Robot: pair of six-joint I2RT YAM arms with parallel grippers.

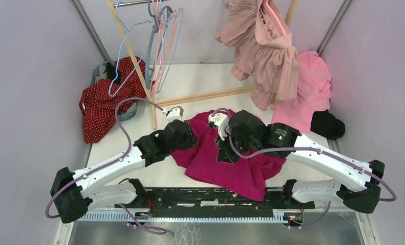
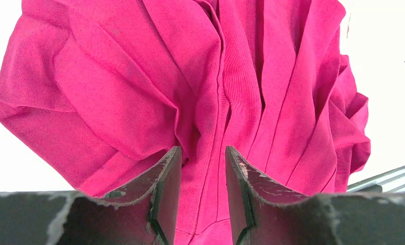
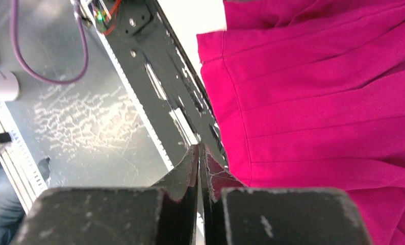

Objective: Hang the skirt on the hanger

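The magenta skirt [image 1: 200,166] lies crumpled on the white floor under both arms, its front edge hanging over the dark front strip. Its folds [image 2: 134,97] fill most of the left wrist view. Over the cloth's left part, my left gripper is open, with a clear gap between its fingers. My right gripper stands over the front hem [image 3: 228,102], its fingertips almost together with a thin slit between them and no cloth caught. Several hangers [image 1: 149,61], blue, pink and grey-green, hang on the rod at back left.
A dusty-pink ruffled garment [image 1: 272,66] hangs at back right. Pink cloth [image 1: 307,97] and a black item [image 1: 327,125] lie beneath it. Red dotted cloth [image 1: 106,107] drapes over a basket at left. A wooden bar [image 1: 205,97] crosses behind the skirt.
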